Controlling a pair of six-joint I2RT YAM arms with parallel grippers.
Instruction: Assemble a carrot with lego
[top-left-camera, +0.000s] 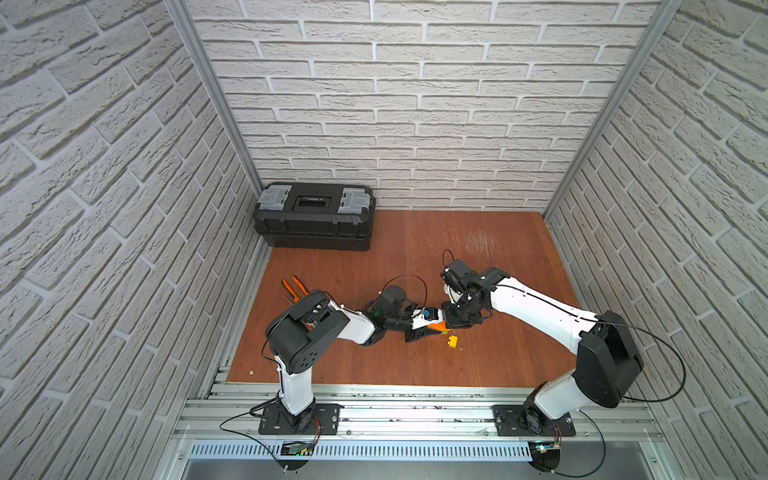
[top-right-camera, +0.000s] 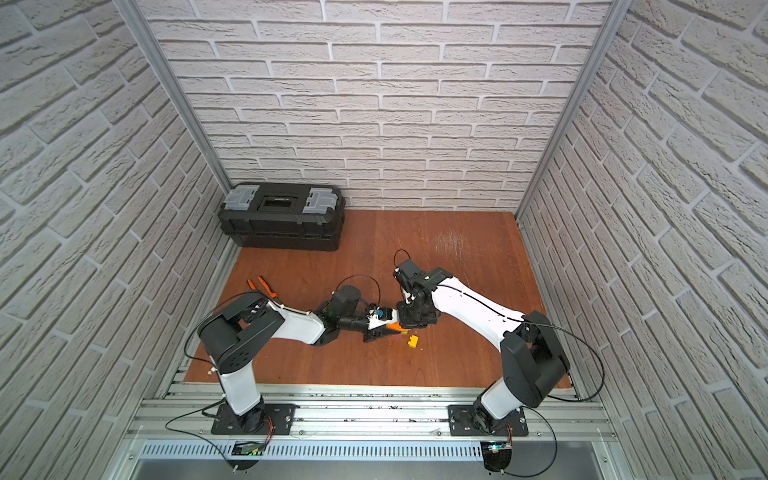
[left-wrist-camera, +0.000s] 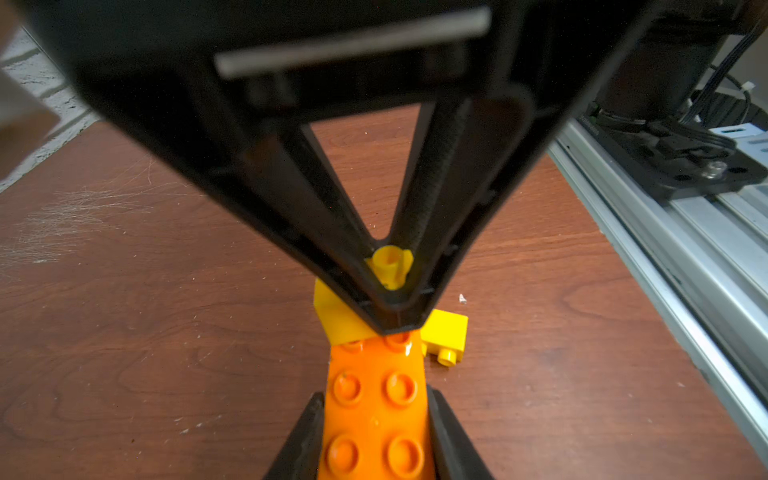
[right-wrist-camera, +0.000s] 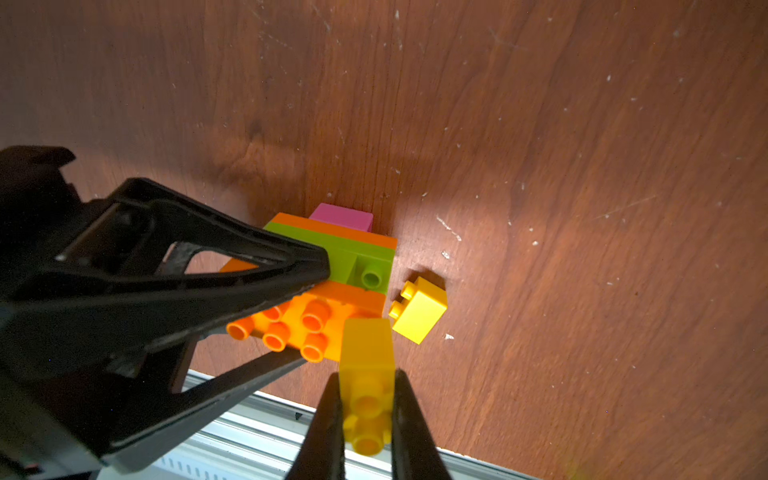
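My left gripper (top-left-camera: 432, 328) is shut on an orange brick assembly (left-wrist-camera: 372, 400) with a green layer (right-wrist-camera: 344, 260) and a pink piece (right-wrist-camera: 340, 213), at the front middle of the table. My right gripper (top-right-camera: 404, 320) is shut on a yellow brick (right-wrist-camera: 366, 344), held at the end of the orange studded part; whether it is seated cannot be told. A second, loose yellow brick (right-wrist-camera: 420, 312) lies on the table just beside them.
A black toolbox (top-left-camera: 312, 220) stands at the back left. Orange-handled tools (top-left-camera: 292, 289) lie at the left. The back right of the table (top-left-camera: 504, 236) is clear. A metal rail runs along the front edge.
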